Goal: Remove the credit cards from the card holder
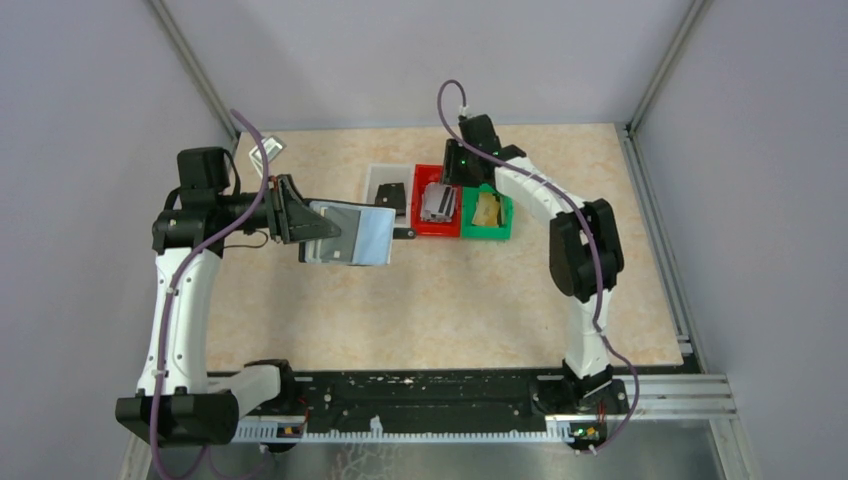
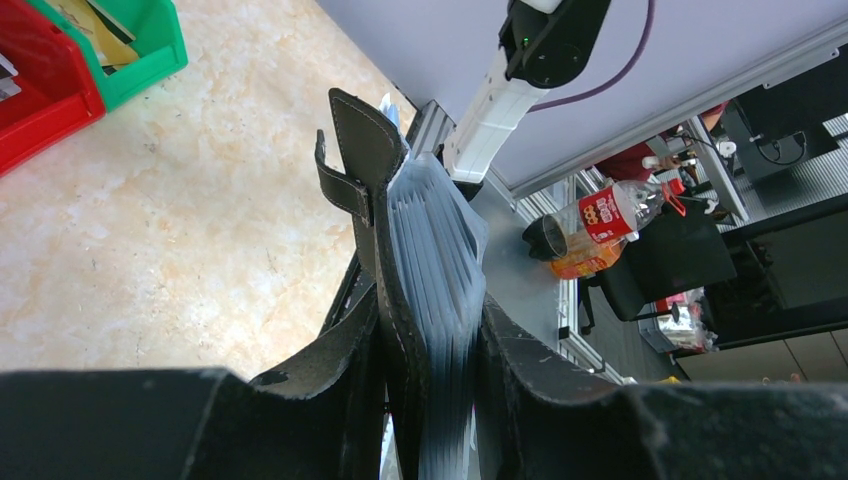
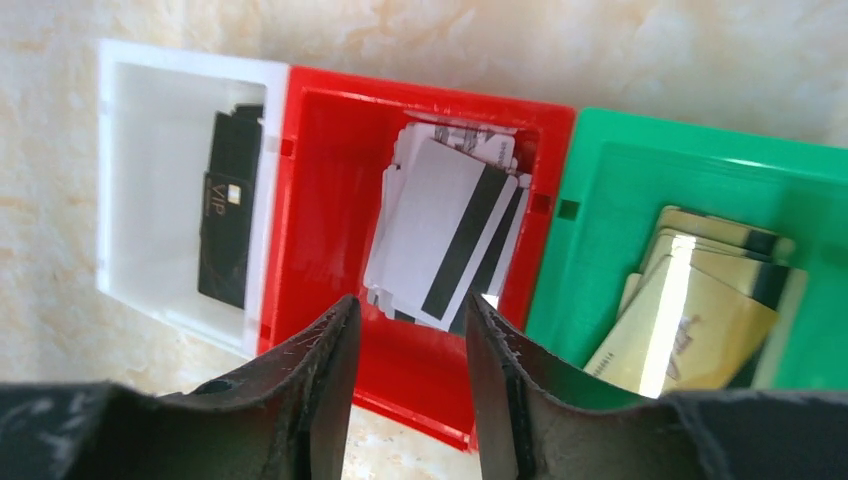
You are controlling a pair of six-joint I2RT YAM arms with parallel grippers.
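Note:
My left gripper is shut on the black card holder (image 2: 368,160), whose fanned clear sleeves (image 2: 440,250) hang open to the right in the top view. My right gripper is above the red bin (image 3: 330,210), fingers apart, with nothing visible between them. Silver cards (image 3: 435,220) with dark stripes lie piled in that bin. Gold cards (image 3: 700,330) lie in the green bin (image 3: 660,140), and black cards (image 3: 225,240) marked VIP lie in the white bin (image 3: 150,180).
The three bins stand side by side at the back of the marble-look table (image 1: 450,300). The table's front middle is clear. The right arm spans the table's right side.

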